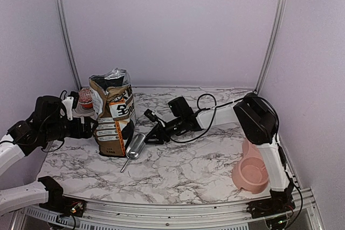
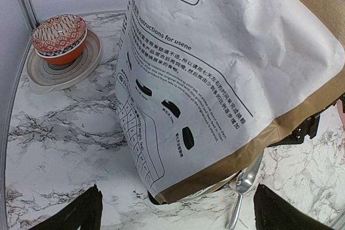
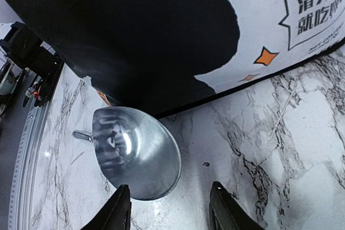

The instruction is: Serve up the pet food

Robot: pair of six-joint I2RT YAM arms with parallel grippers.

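Observation:
The tall pet food bag [image 1: 114,119] stands upright on the left of the table. A metal scoop [image 1: 136,146] lies at its front right, handle toward the table's front edge; in the right wrist view the scoop's bowl [image 3: 137,152] faces my fingers. My right gripper [image 1: 151,139] is close by the scoop's open end, part open, and nothing shows between its fingertips. On the bag's left side, my left gripper is open and empty, its fingers apart before the bag's printed side. The pink double bowl [image 1: 252,173] sits at the right, partly covered by the right arm.
Behind the bag at the left, a red patterned bowl [image 2: 59,39] rests on a round grey plate [image 2: 35,76]. The marble table [image 1: 178,173] is otherwise bare across its middle and front.

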